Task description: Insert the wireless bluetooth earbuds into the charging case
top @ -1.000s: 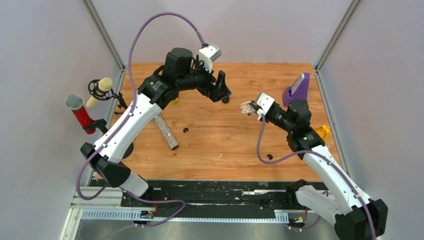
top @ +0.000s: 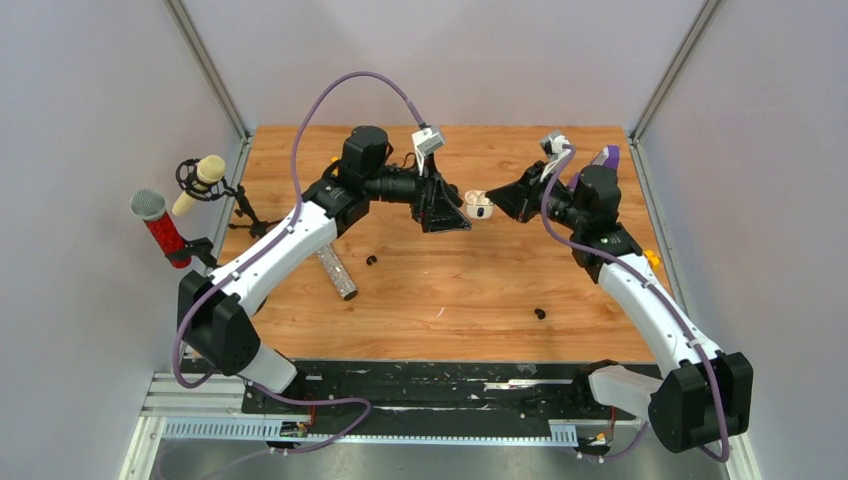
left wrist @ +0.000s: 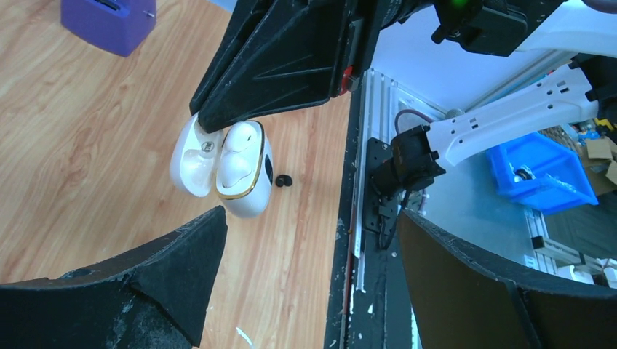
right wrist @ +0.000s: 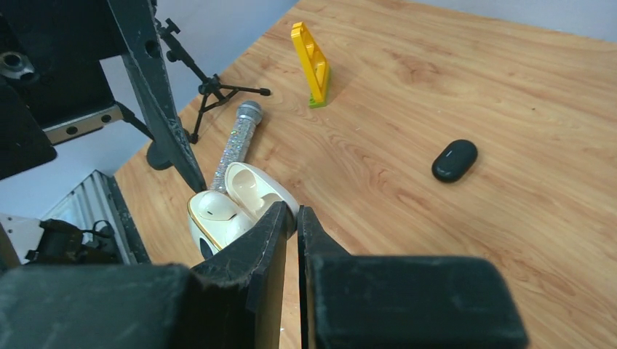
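The white charging case (top: 479,206) with gold rim hangs mid-air, lid open, in my right gripper, which is shut on it at the lid side. In the left wrist view, the case (left wrist: 244,174) shows rounded white tops in its base, with the open lid (left wrist: 190,158) beside it. My left gripper (top: 448,215) is part open, empty, just left of the case; its fingertips frame the case from below in the left wrist view. A pair of small dark pieces (left wrist: 284,180) lies on the table beyond.
A black oval case (right wrist: 454,160), a yellow holder (right wrist: 311,62), a glittery microphone (top: 335,270), a tripod and a purple stand (left wrist: 109,22) stand around the edges. Small dark pieces (top: 371,260) lie on the front of the table. The middle foreground is mostly clear.
My left gripper has come lower and right, toward the case. The right arm has swung upward in the top view, turning the case and carrying it slightly left.
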